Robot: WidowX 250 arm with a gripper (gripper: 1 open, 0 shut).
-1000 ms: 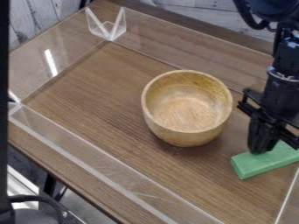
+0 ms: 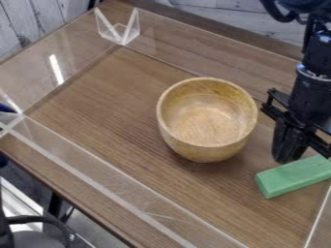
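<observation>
My gripper [image 2: 282, 155] is at the right of the view, pointing down, its narrow tip shut just above and behind a green rectangular block [image 2: 291, 178] lying on the wooden table. Nothing shows held at the tip. A large round tan bowl [image 2: 207, 145] sits to the left of the gripper.
The wooden table [image 2: 97, 116] is mostly clear on the left and front. A small clear plastic piece [image 2: 116, 27] stands at the far back left. Dark cables and equipment [image 2: 26, 232] are at the bottom left corner, off the table's edge.
The gripper has risen slightly, uncovering a little more of the space above the green block. The bowl and block look unmoved.
</observation>
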